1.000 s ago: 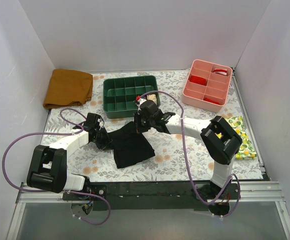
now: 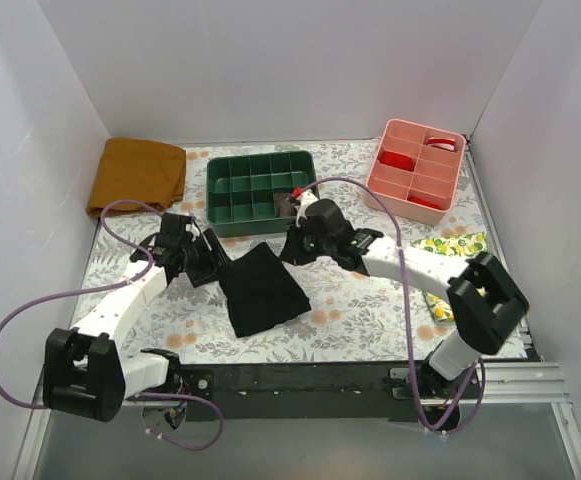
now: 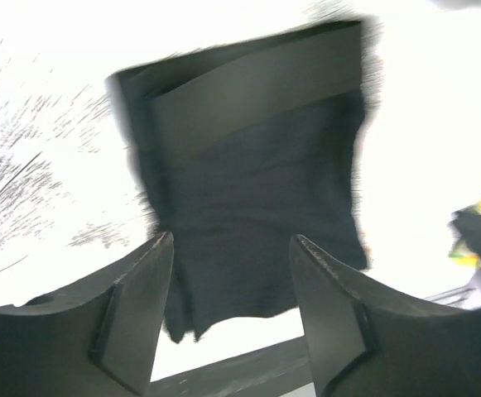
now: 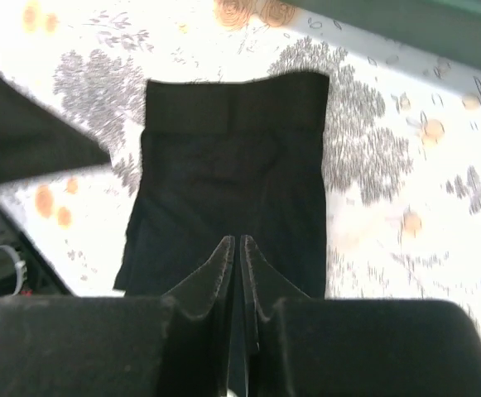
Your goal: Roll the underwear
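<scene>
The black underwear (image 2: 262,290) lies folded into a rough rectangle in the middle of the table, with a folded band along its far edge. My left gripper (image 2: 216,252) hovers by its far left corner; in the left wrist view its fingers (image 3: 145,285) are spread, with nothing held between them and the cloth (image 3: 240,190) lying beyond. Close to the far right corner, my right gripper (image 2: 289,256) is shut. The right wrist view shows its fingertips (image 4: 224,256) together over the cloth (image 4: 223,178), nothing visible between them.
A green divided box (image 2: 220,205) stands just behind the underwear. Further right is a pink divided box (image 2: 388,170) with red items. A brown folded cloth (image 2: 138,175) lies at the back left, and a yellow-patterned cloth (image 2: 460,245) at the right, partly behind my right arm.
My left gripper has lifted off the cloth's corner and its fingers have parted. The right gripper moved right, away from the cloth's far edge. The underwear looks unchanged.
</scene>
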